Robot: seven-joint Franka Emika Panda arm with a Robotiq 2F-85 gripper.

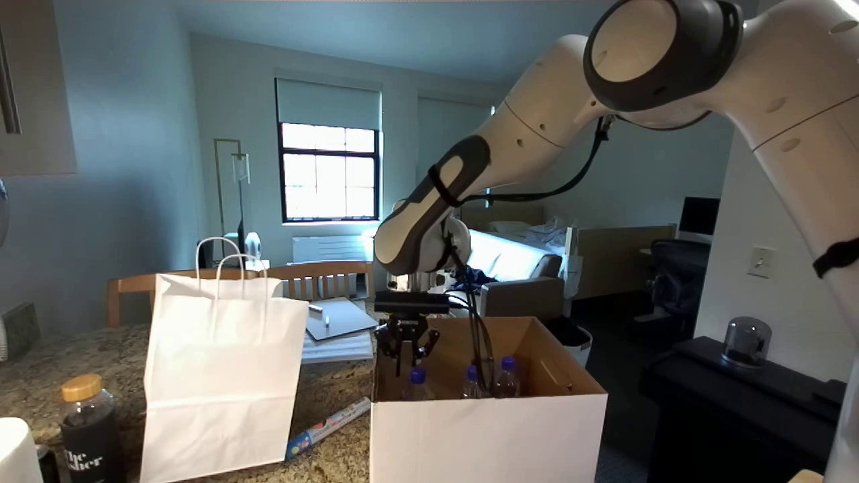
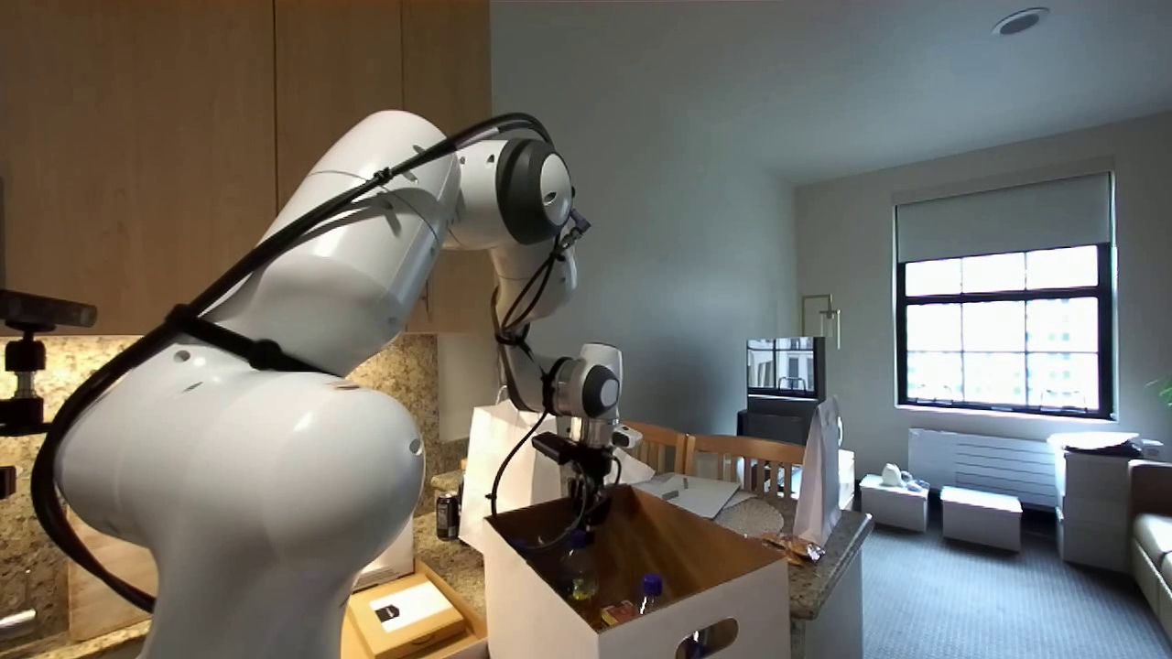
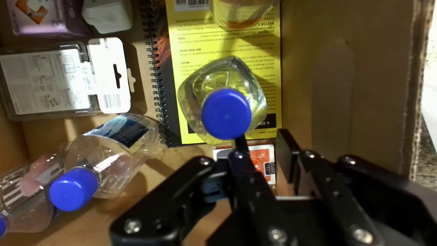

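Inside the white cardboard box [image 1: 491, 439] my gripper [image 1: 407, 369] hangs low, fingers down. Its fingers stand partly open, with a narrow gap and nothing seen held between them. In the wrist view a clear bottle with a blue cap [image 3: 226, 114] stands upright just beyond the gripper. The left finger's tip overlaps the cap's lower edge; whether they touch I cannot tell. Two more blue-capped bottles, one tilted [image 3: 116, 153] and one at the lower left corner [image 3: 28, 196], are off to the left.
A yellow book [image 3: 229, 45], a spiral notebook [image 3: 161, 90], a blister pack [image 3: 49, 82] and a red card box [image 3: 262, 160] lie in the box. The box wall [image 3: 368, 82] is close on the right. A paper bag [image 1: 217, 378] stands beside the box.
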